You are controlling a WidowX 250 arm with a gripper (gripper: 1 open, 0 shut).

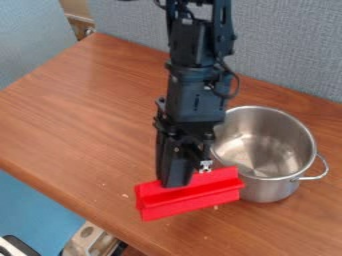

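Note:
A long red block (189,200) is at the lower middle of the camera view, just in front of and left of a steel pot (265,144). The black arm comes down from the top, and its gripper (187,178) is at the block's upper side. The fingertips are largely hidden behind or against the block, so how the fingers stand is hard to make out.
The wooden table (80,110) is clear to the left and at the back. A blue surface and some hardware lie past its near left edge. A grey padded wall stands behind.

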